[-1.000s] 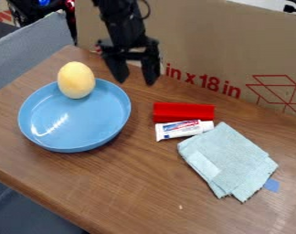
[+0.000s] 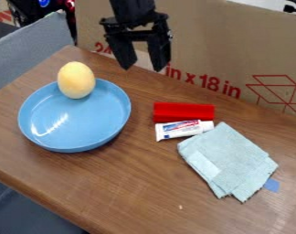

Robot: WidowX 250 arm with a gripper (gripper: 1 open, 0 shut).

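Note:
The black gripper [image 2: 138,47] hangs at the top centre, above the back of the table and apart from the objects, its fingers spread open with nothing between them. A yellow egg-shaped object [image 2: 76,79] sits at the back left rim of the blue plate [image 2: 75,119]. Right of the plate lie a red block [image 2: 184,111] and, just in front of it, a white toothpaste tube [image 2: 184,128]. A folded pale blue cloth [image 2: 230,160] lies at the right.
A large cardboard box [image 2: 236,50] stands along the back. A grey padded edge [image 2: 23,50] borders the left. The wooden table [image 2: 138,192] is clear at the front.
The gripper has moved right and sits higher than one second ago. The objects have not moved.

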